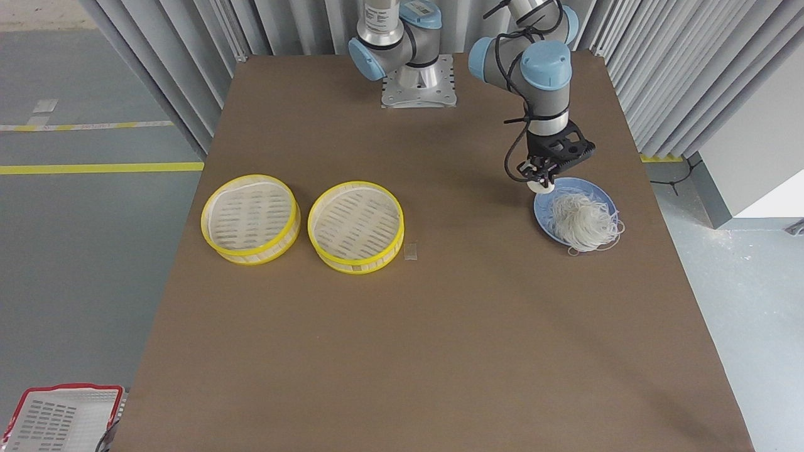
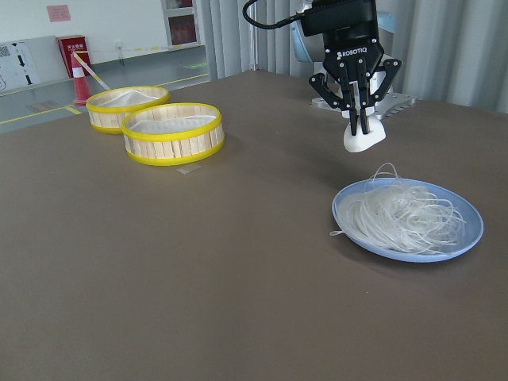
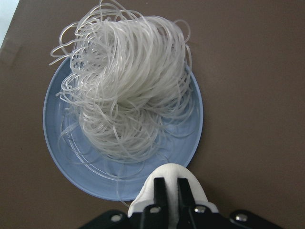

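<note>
My black gripper (image 2: 356, 111) holds a white rounded tool (image 2: 361, 140), like a pad or scoop, between its dark fingers; in the wrist view that tool (image 3: 157, 182) shows at the lower edge. Below and beside it a blue plate (image 1: 548, 223) carries a tangled heap of white translucent noodle-like strands (image 3: 126, 81), some hanging over the rim. The gripper is above the plate's back edge, apart from the strands. Two round yellow-rimmed wooden baskets (image 1: 356, 223) (image 2: 127, 107) with pale perforated linings stand to the left of it on the brown table.
The robot base plate (image 1: 418, 98) is at the back of the table. A clear tape patch (image 1: 411, 252) lies by the right basket. The front and middle of the table (image 1: 452, 354) are bare. A red-rimmed crate (image 1: 60, 422) is off the table at front left.
</note>
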